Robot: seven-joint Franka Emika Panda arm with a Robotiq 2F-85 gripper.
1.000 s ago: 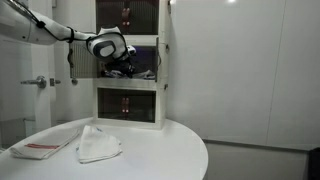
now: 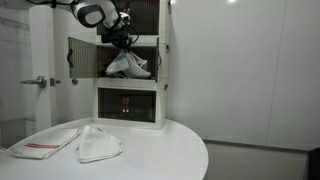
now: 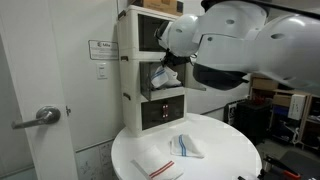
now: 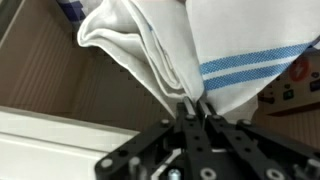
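Note:
A white towel with blue stripes (image 4: 255, 65) fills much of the wrist view, bunched where my gripper is shut on a fold of it. In exterior view 1 this towel (image 2: 130, 67) hangs in the open middle compartment of the cabinet (image 2: 145, 123), below my gripper (image 2: 123, 46). Exterior view 2 shows the towel (image 3: 160, 77) at the compartment's opening, while the arm hides part of the cabinet. Whether its lower end touches the shelf, I cannot tell.
On the round white table (image 2: 165, 158) lie a red-striped folded towel (image 2: 42, 145) and a white towel (image 2: 99, 145). The cabinet's lower compartment (image 2: 127, 104) looks closed. A slatted door panel (image 2: 84, 58) stands at the cabinet's left. The table's right side is bare.
The arm has risen and drawn back from the middle compartment. The towel, earlier low and mostly hidden there, has been lifted with the gripper and hangs in view. The table towels have not moved.

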